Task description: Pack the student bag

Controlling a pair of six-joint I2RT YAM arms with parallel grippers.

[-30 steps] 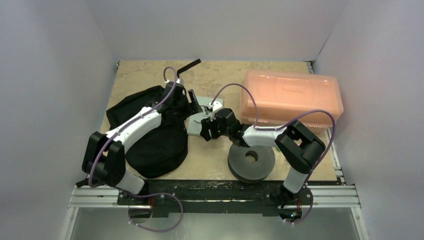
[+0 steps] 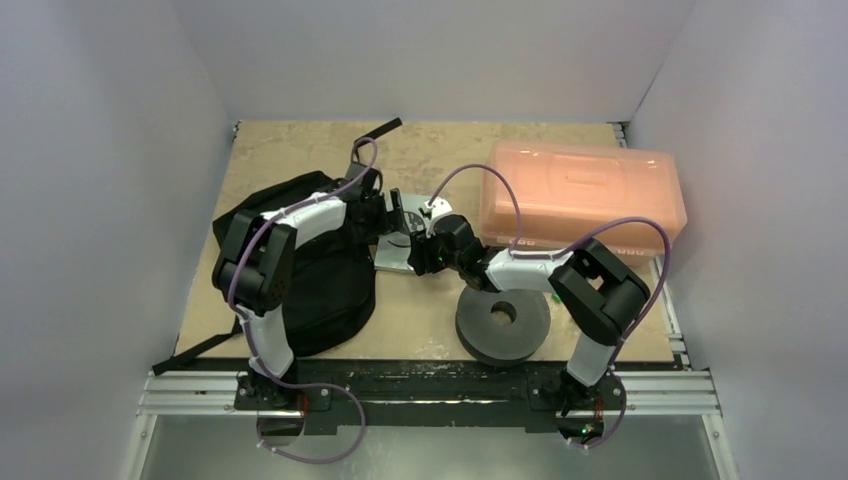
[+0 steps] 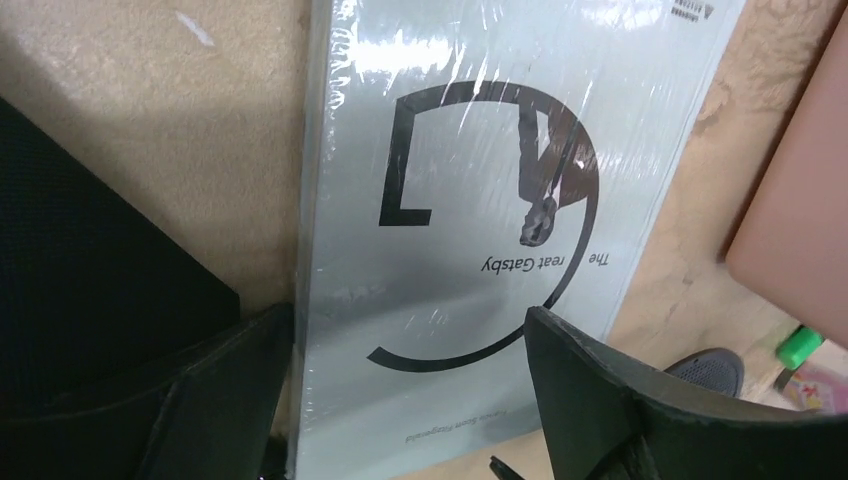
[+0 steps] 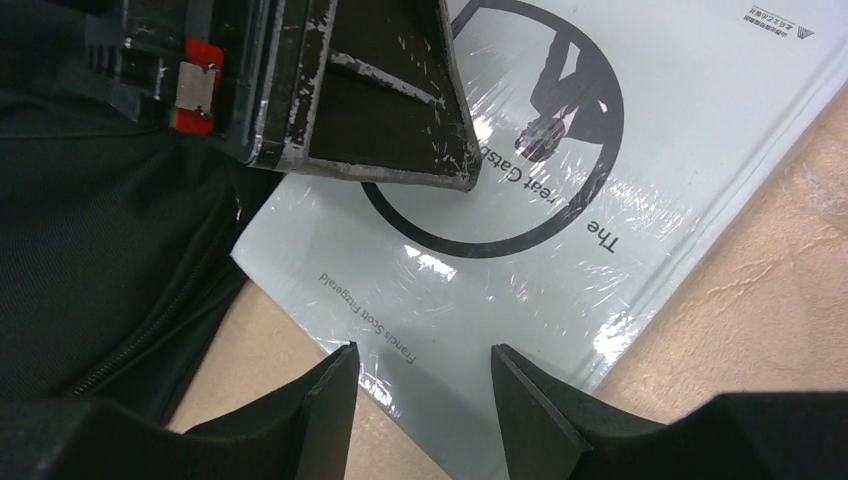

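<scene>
A black bag (image 2: 325, 315) lies on the left of the table. Against its right side, a grey-white book (image 2: 390, 256) lies flat in clear wrap, "The Great Gatsby" legible on its cover (image 3: 450, 290). My left gripper is open above the book, one finger (image 3: 225, 390) by its left edge and the other over the cover; nothing is held. The right gripper is low at the book's near end. Its fingers stand somewhat apart, with a book corner showing between them; whether they grip it cannot be made out.
An orange translucent box (image 2: 585, 195) fills the back right. In front of it lies a thick grey ring (image 2: 475, 325), close to the right forearm. A small green item (image 3: 800, 347) shows beside the box. The two grippers are close together over the book.
My left arm has swung to the right, its gripper coming further over the book. The right gripper has shifted only slightly to the right. Bag and book look unmoved.
</scene>
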